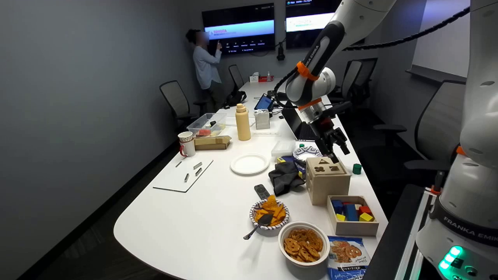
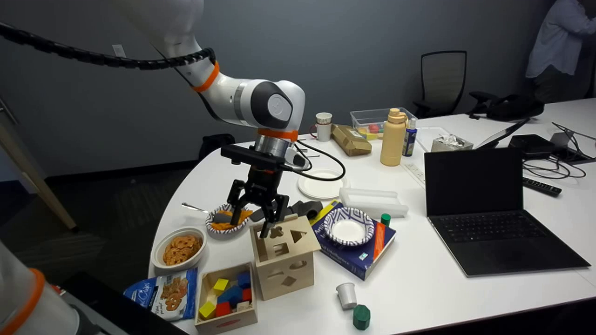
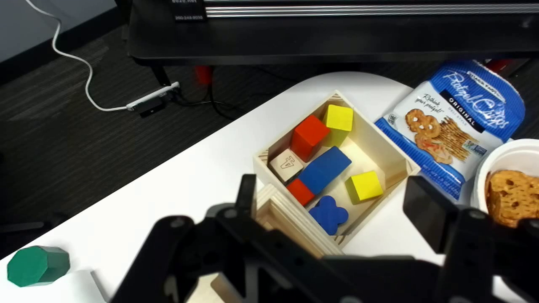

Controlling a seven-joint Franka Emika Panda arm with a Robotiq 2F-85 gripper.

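Note:
My gripper (image 2: 249, 228) is open above the wooden shape-sorter box (image 2: 285, 279), with nothing between its fingers. The sorter's top has cut-out holes, one of them a triangle. Beside the sorter sits an open wooden tray (image 3: 394, 140). In it lie a blue flower-shaped block (image 3: 329, 215), a long blue block (image 3: 324, 169), yellow blocks (image 3: 364, 187), red blocks (image 3: 308, 136) and a plain wooden block (image 3: 286, 165). Near the table edge stands a green block (image 2: 361, 316), next to a small white cup (image 2: 347, 296). The sorter's inside is mostly hidden.
A bowl of pretzels (image 1: 304, 245), a blue pretzel bag (image 3: 454, 116) and a bowl of chips (image 1: 270, 213) lie close to the tray. A patterned bowl (image 2: 349, 228) rests on a blue book (image 2: 357, 264). The table's left front is clear in exterior view 1.

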